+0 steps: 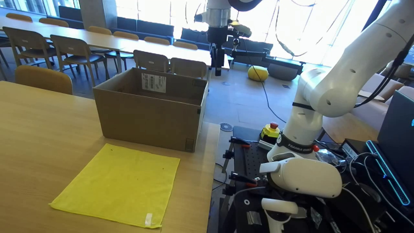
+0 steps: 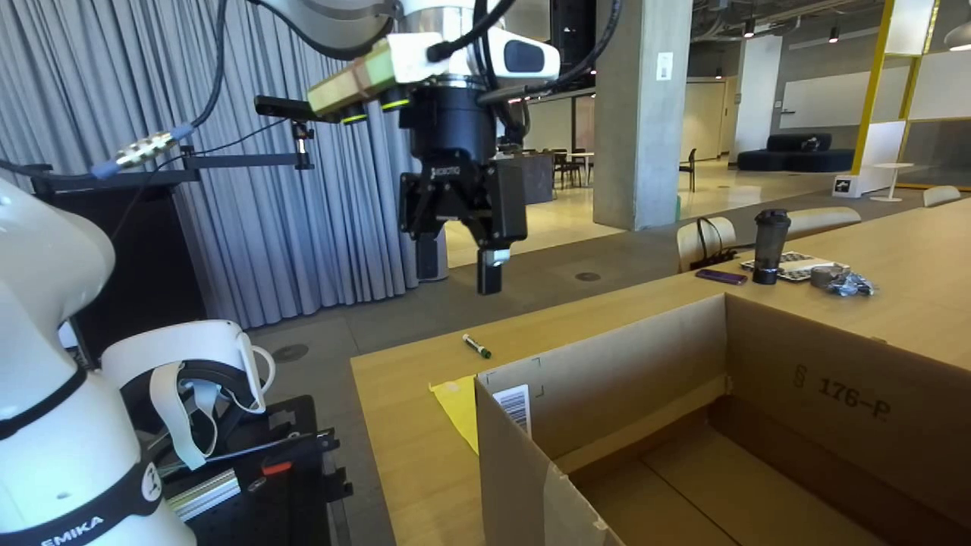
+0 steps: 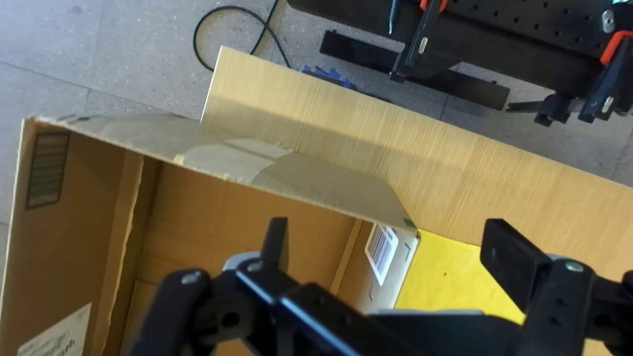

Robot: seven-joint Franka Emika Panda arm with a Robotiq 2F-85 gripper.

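My gripper [image 2: 457, 267] hangs in the air, fingers pointing down and spread apart, with nothing between them. It is above the height of the open cardboard box [image 1: 149, 120], which stands on the wooden table. The wrist view looks down past the fingers, one seen over the box [image 3: 196, 207] and the other over a yellow cloth [image 3: 445, 279]. Spread flat on the table, the cloth [image 1: 122, 184] lies beside the box, with a small white tag at one corner. The visible part of the box floor in exterior view 2 is bare.
A green-and-white marker [image 2: 476, 346] lies near the table edge. Farther along the table are a dark bottle [image 2: 771, 246], a phone [image 2: 721, 276] and small items. A headset [image 1: 306, 176] rests by the robot's base. Bare tabletop [image 1: 42, 136] extends left of the box.
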